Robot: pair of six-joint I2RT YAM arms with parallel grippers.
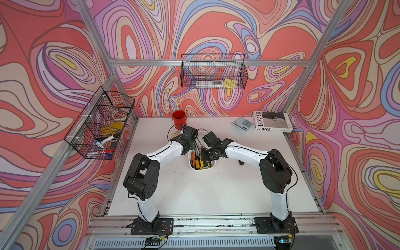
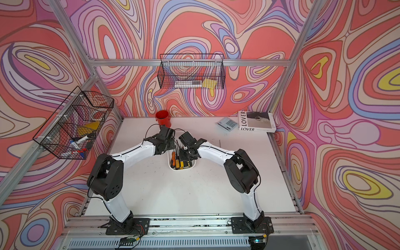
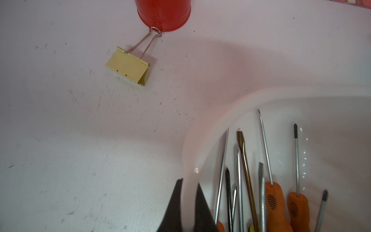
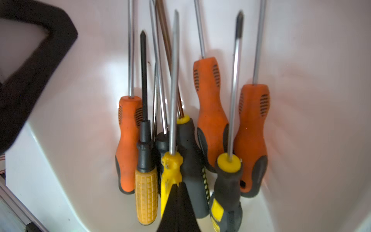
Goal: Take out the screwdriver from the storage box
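The white storage box holds several screwdrivers with orange, black and yellow handles. My left gripper is shut on the box's left wall, one finger on each side of the rim. In the right wrist view, my right gripper is shut, its fingertips together with nothing between them. A yellow-handled screwdriver lies just beyond those fingertips, outside them, its lower handle partly hidden. To its left is one with an amber ribbed handle. A black-and-yellow one leans at the right.
Behind the box stand a red bucket and a yellow binder clip. A calculator and a book occupy the back right. The front of the table is clear.
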